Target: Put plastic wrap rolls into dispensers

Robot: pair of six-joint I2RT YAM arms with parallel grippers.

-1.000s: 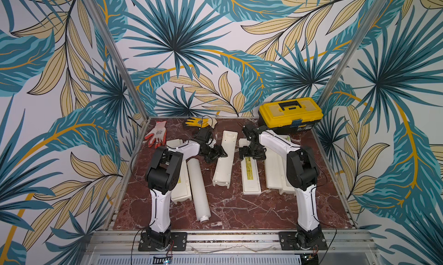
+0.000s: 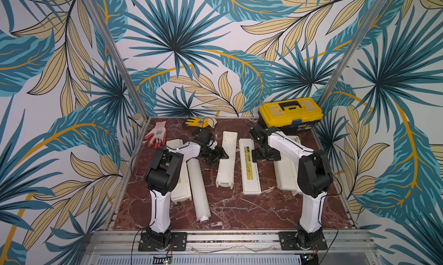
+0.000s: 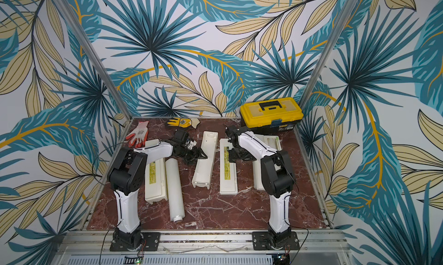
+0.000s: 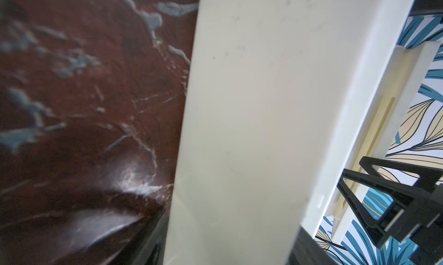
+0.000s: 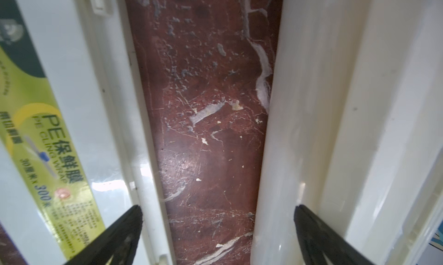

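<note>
A long white dispenser base [image 2: 226, 168] lies mid-table under my left gripper [image 2: 220, 154]. In the left wrist view the base [image 4: 258, 126] runs between that gripper's fingers, one at each long side; whether they press on it is unclear. A labelled white lid [image 2: 249, 172] lies to its right. My right gripper is open over bare table, with the lid [image 5: 106, 126] on its left and a whitish roll [image 5: 295, 140] beside a dispenser [image 5: 369, 163] on its right. Another wrap roll [image 2: 198, 191] lies at the left, next to a labelled dispenser [image 2: 183, 186].
Two gloves, one red-white [image 2: 156, 134] and one yellow [image 2: 199, 122], lie at the back left. A yellow toolbox [image 2: 290, 112] stands at the back right. The front strip of the marble-patterned table [image 2: 258, 214] is clear.
My right gripper has moved right, from above the lid to between the lid and the right dispenser. The near end of the dispenser base has swung slightly right; the left arm has barely moved.
</note>
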